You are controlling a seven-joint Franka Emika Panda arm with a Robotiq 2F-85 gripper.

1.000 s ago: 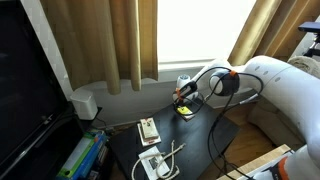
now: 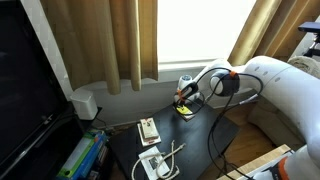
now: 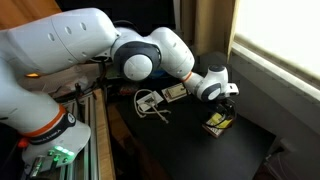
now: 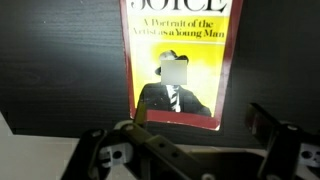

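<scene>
A book (image 4: 205,45) with a yellow cover and a red border lies flat on the dark table under my gripper. Its cover reads "Joyce, A Portrait of the Artist as a Young Man" above a man in a hat. In the wrist view a small pale square (image 4: 174,72) lies over the man's face; it is a blur in the picture, not a thing on the cover. The fingers stand wide open, with no object gripped. The yellow book (image 3: 218,123) also shows beside the gripper in exterior view 2, and small in exterior view 1 (image 2: 184,110).
A white power strip (image 2: 155,163) with its cable lies on the table, and a light-coloured book (image 2: 149,131) lies near it. Curtains (image 2: 92,40) and a wall stand behind the table. Free dark tabletop (image 3: 175,150) extends in front of the book.
</scene>
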